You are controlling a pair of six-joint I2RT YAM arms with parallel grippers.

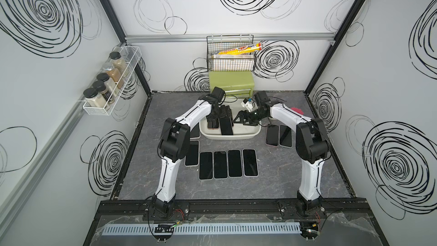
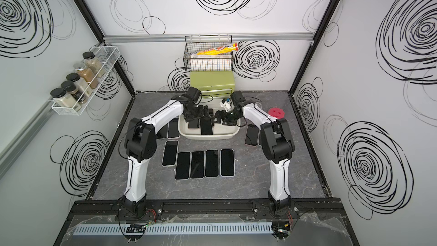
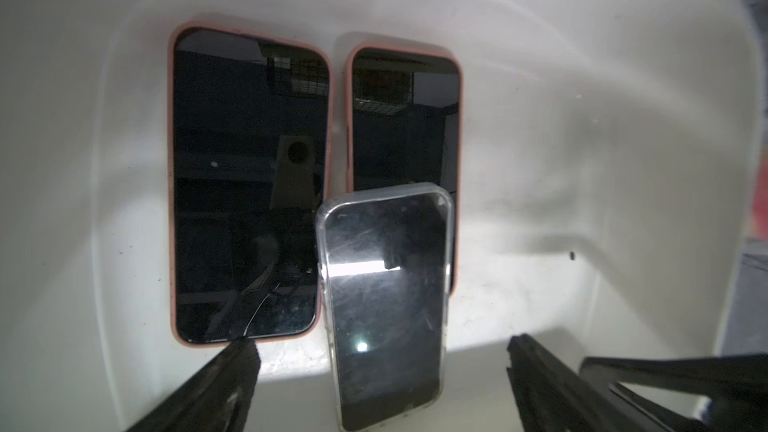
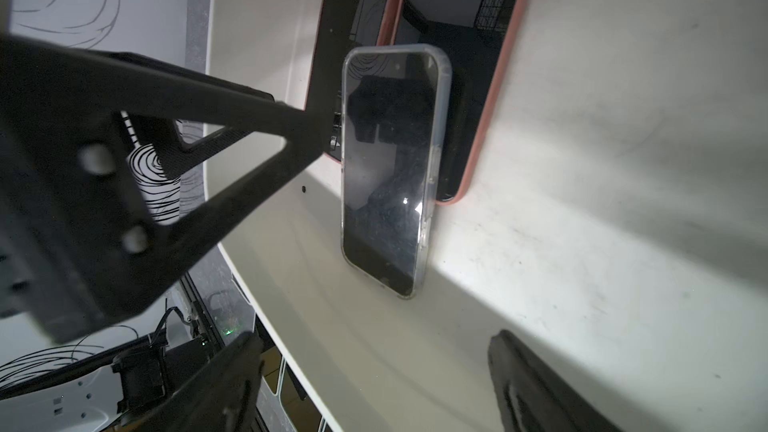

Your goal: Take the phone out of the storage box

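Note:
A white storage box (image 1: 249, 133) holds phones: two with pink edges lying side by side, the left phone (image 3: 244, 176) and the right phone (image 3: 404, 124), and a clear-cased phone (image 3: 384, 304) resting partly on the latter. My left gripper is open over the clear-cased phone, nothing held, its fingertips on either side. My right gripper is open inside the box area, with nothing between its fingers; part of the left gripper shows at the left of the right wrist view.
Several phones (image 1: 235, 163) lie on the grey table around the box. A green bread box (image 1: 231, 79) stands behind it, under a wire basket (image 1: 214, 45). A red object (image 2: 276, 113) is at the right.

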